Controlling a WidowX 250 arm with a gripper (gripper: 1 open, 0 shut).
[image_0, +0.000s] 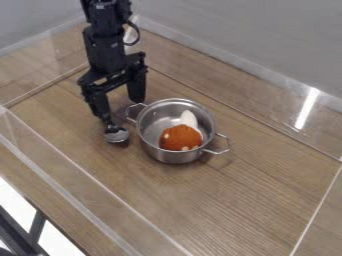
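A black robot gripper reaches down left of a steel pot, its left finger in front of the handle of a steel ladle or spoon lying on the wooden surface. The pot holds an orange-red object and a white object.
The wooden counter is clear to the right and front of the pot. Pale walls bound it at the back and left. A white item behind the arm is mostly hidden.
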